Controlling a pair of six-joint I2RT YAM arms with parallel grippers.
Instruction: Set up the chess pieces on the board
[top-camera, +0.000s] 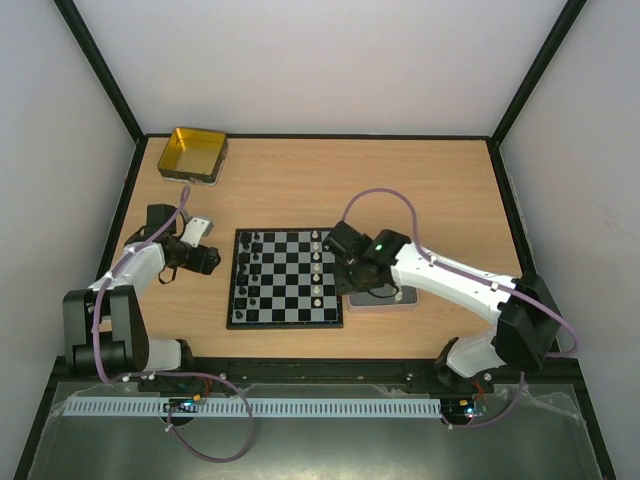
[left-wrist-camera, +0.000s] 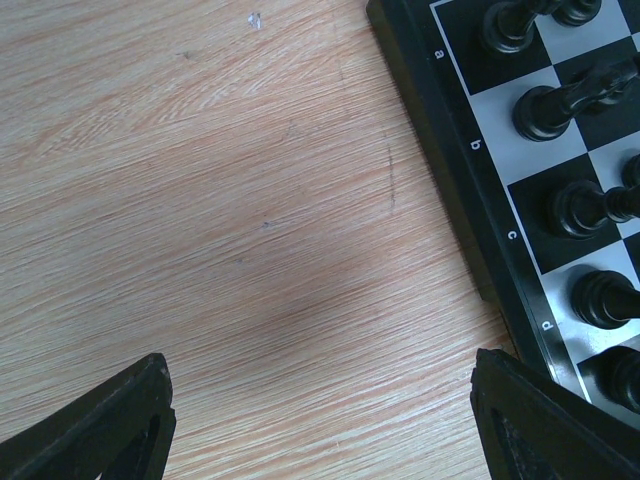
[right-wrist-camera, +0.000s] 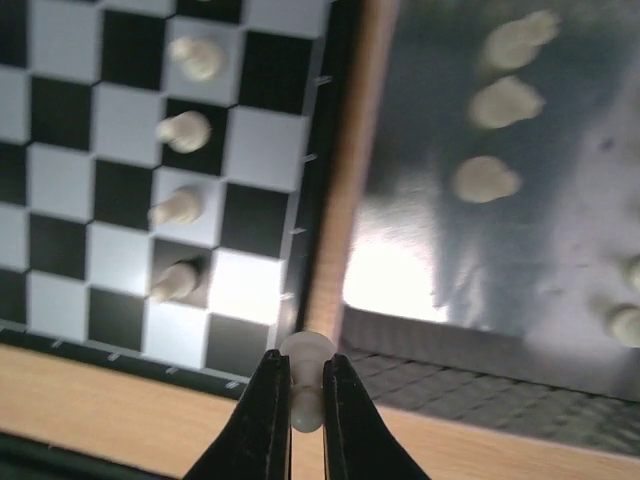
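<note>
A white chess piece (right-wrist-camera: 307, 365) is pinched upright between the fingertips of my right gripper, which is shut on it above the gap between board and tray. The chessboard (top-camera: 290, 265) carries black pieces along its left side and a column of white pawns (top-camera: 316, 264) toward the right; its rightmost squares that show in the right wrist view are bare. Loose white pieces (right-wrist-camera: 486, 180) lie in the silver tray (right-wrist-camera: 420, 230). My left gripper is open and empty, left of the board and its black pieces (left-wrist-camera: 585, 208).
An empty gold tray (top-camera: 192, 155) stands at the far left. The silver tray's wall (right-wrist-camera: 480, 385) rises close to the board's right edge. Bare wooden table (top-camera: 340, 180) lies beyond the board.
</note>
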